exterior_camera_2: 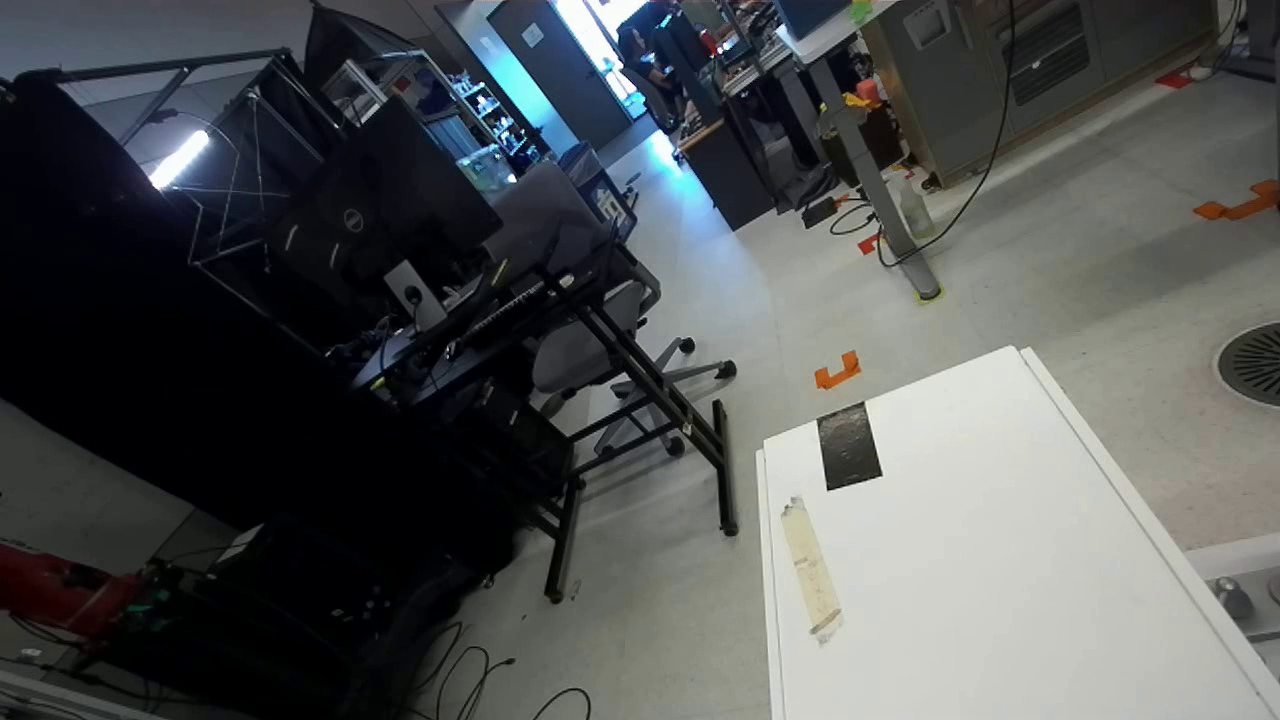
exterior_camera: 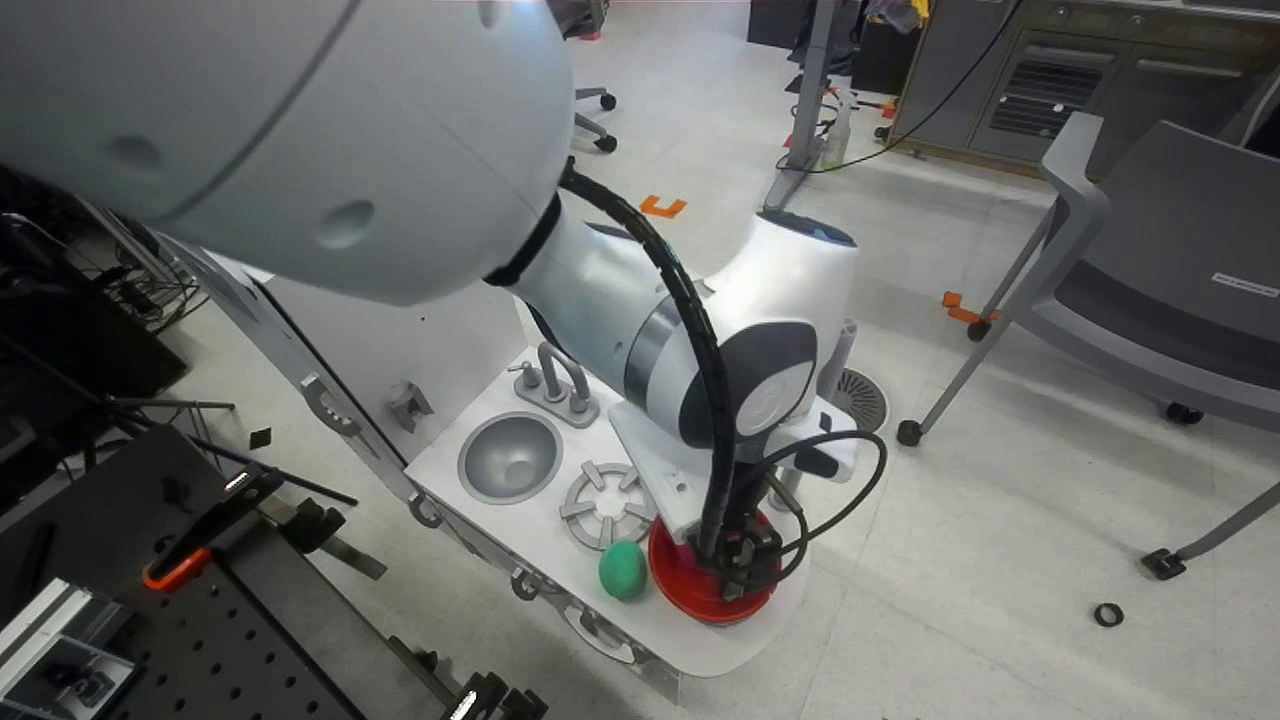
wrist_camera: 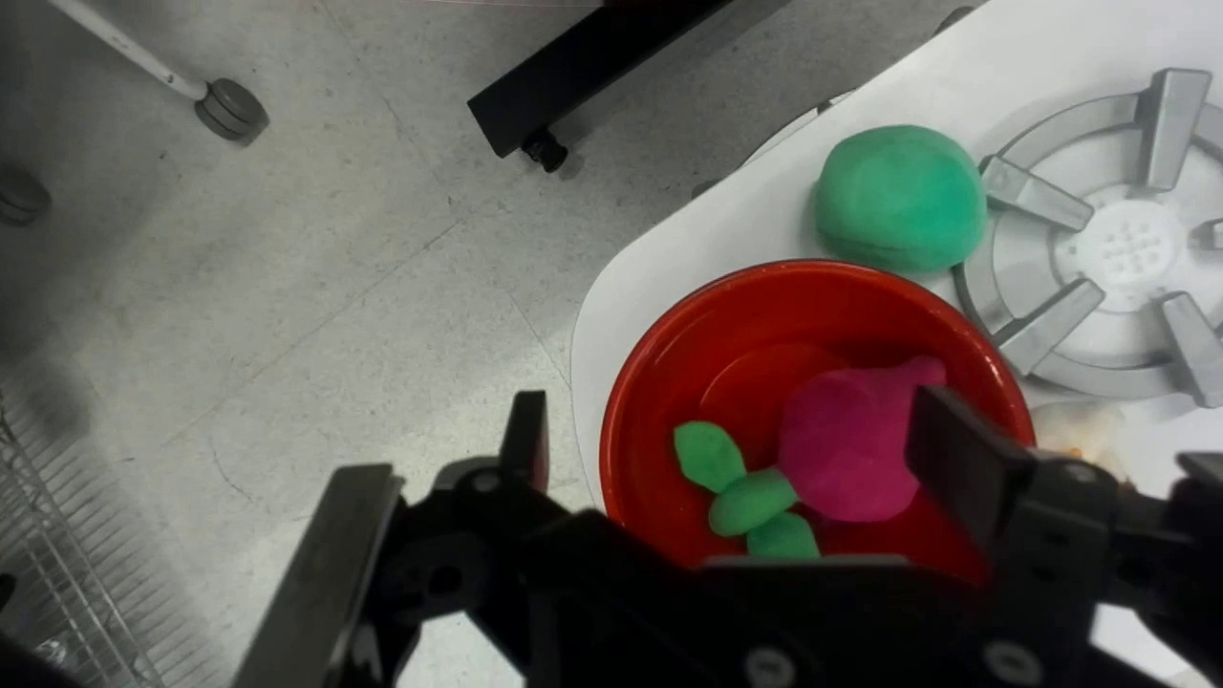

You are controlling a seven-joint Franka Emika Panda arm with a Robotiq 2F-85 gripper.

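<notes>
A red bowl (wrist_camera: 676, 333) stands near the rounded end of the white counter, holding a pink plush toy (wrist_camera: 848, 447) with green leaf-like parts (wrist_camera: 751, 503) beside it. My gripper is open over the bowl, its fingers (wrist_camera: 527, 441) set wide apart and nothing clamped between them. One finger overlaps the pink toy's edge in the wrist view; whether it touches cannot be told. A green round plush (wrist_camera: 900, 197) rests on the counter outside the bowl. From exterior view 1, the gripper (exterior_camera: 746, 564) covers most of the bowl's contents.
A grey stove burner (wrist_camera: 1129, 252) lies next to the green plush. Farther along the counter are a sink (exterior_camera: 510, 458) and a faucet (exterior_camera: 561, 382). Something pale (wrist_camera: 1078, 430), partly hidden, sits by the bowl. Past the counter's rounded end is open floor.
</notes>
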